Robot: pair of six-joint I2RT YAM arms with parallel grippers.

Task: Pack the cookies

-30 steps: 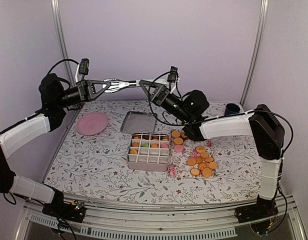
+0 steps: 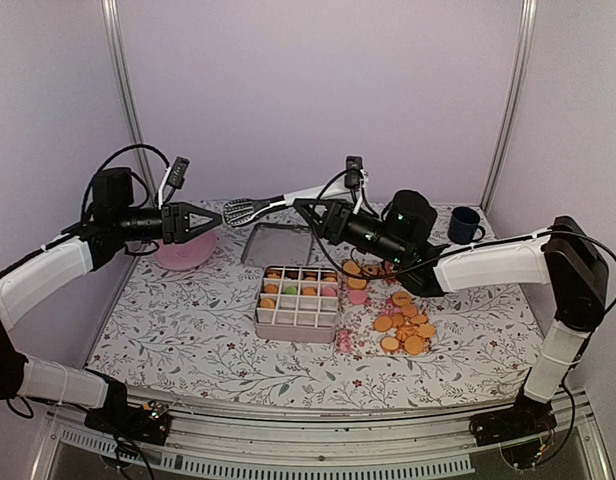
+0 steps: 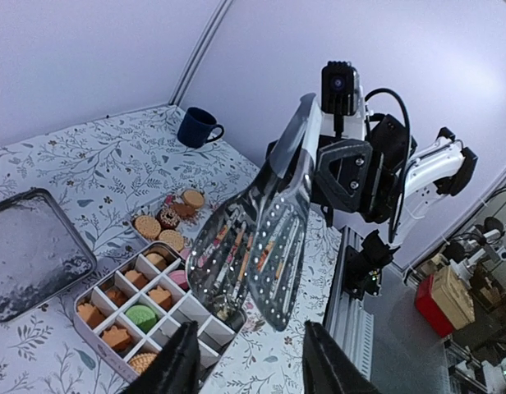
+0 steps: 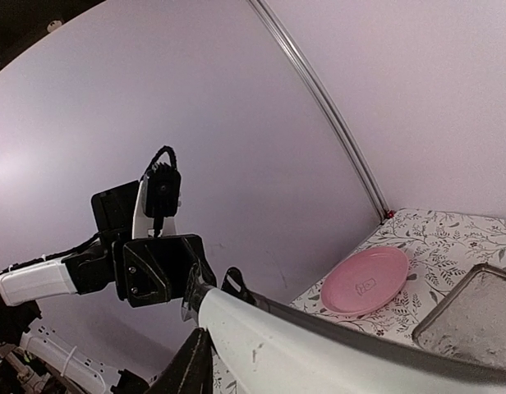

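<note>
My right gripper (image 2: pixel 310 212) is shut on long metal tongs with a white handle (image 4: pixel 302 345), held level above the table, their slotted metal heads (image 2: pixel 246 211) pointing left toward my left gripper (image 2: pixel 210 220). In the left wrist view the heads hang beyond my left fingers, which are part open with nothing between them. Below, the pink divided box (image 2: pixel 296 322) holds orange, brown, pink and green cookies, with some empty compartments (image 3: pixel 192 312). Loose cookies (image 2: pixel 408 325) lie to its right.
A pink plate (image 2: pixel 186 254) lies at the left, a metal tray (image 2: pixel 273 243) behind the box, and a dark mug (image 2: pixel 464 225) at the back right. The front left of the table is clear.
Both arms have come down; the tongs in my right gripper have lowered and shifted slightly right, and their heads now stand clear of my left fingers.
</note>
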